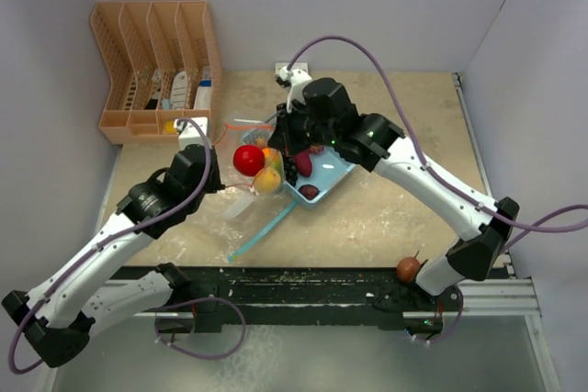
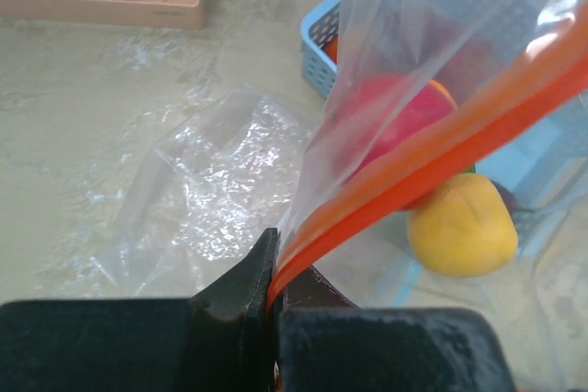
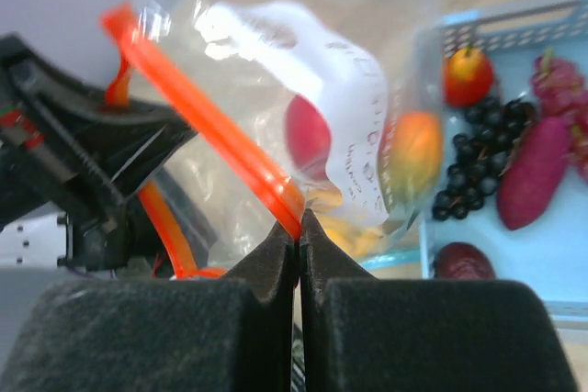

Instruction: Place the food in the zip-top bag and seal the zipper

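Observation:
The clear zip top bag (image 1: 216, 227) stands with its orange-edged mouth spread between my grippers. My left gripper is shut on the orange edge (image 2: 441, 149) at one side. On the opposite side, the orange band (image 3: 216, 126) runs into my right gripper, which is shut on it. Through the film show a round red food piece (image 1: 248, 160) and a yellow fruit (image 2: 462, 225). A white label patch (image 3: 312, 71) crosses the bag's wall. The bag's lower part lies loose on the table, with a blue strip (image 1: 264, 232) along it.
Close on the bag's right, partly under my right arm, is a blue basket (image 1: 342, 170) with grapes (image 3: 478, 158) and other food. A peach divided organizer (image 1: 156, 61) stands at the back left. Open table lies to the right.

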